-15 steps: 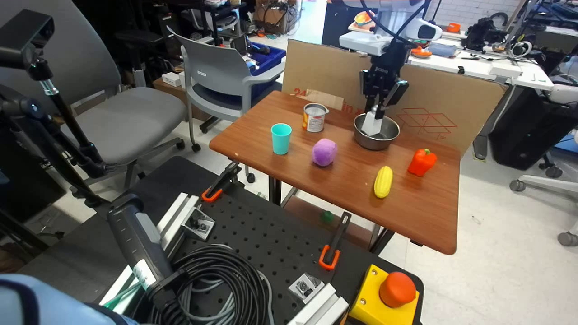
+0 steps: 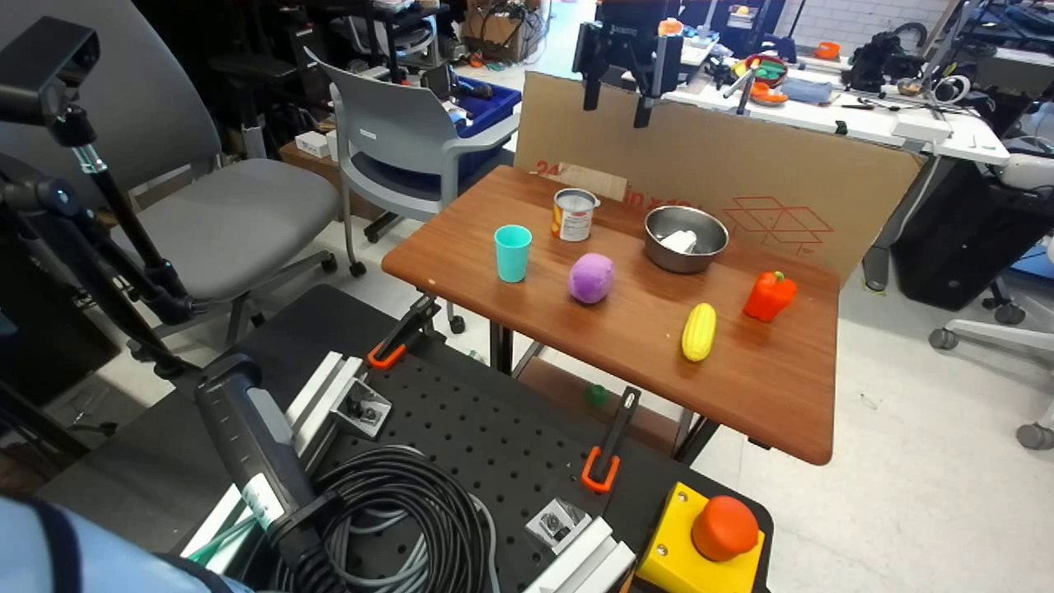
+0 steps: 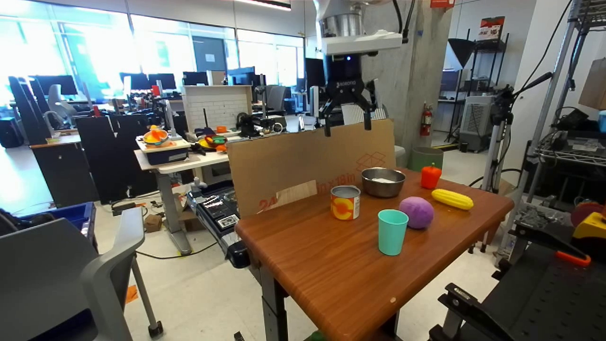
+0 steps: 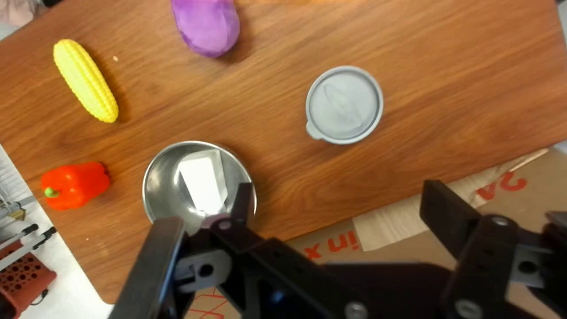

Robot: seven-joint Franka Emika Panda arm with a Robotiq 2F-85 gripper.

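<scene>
High above the back of the table, my gripper (image 2: 617,110) stands open with nothing between its fingers. A white block-like object (image 4: 203,180) lies inside the steel bowl (image 2: 653,255), tilted against its wall. Left of the bowl in the first exterior view is a lidded can (image 2: 572,217). A teal cup (image 2: 511,254) stands upright nearer the table's left end. The purple eggplant-like object (image 2: 592,277) rests between cup and bowl. Toward the right lie a yellow corn cob (image 2: 698,332) and a red pepper (image 2: 770,296). In the wrist view, one finger covers part of the bowl's rim.
A cardboard sheet (image 2: 830,188) stands upright along the table's back edge. The wooden table (image 2: 781,395) has bare room at its front right and left end. A black pegboard bench (image 2: 474,415) with clamps and cables stands in front.
A second ago my gripper was down at the bowl with the white object between its fingers. That object now lies in the bowl, and the gripper has risen and moved left, open.
</scene>
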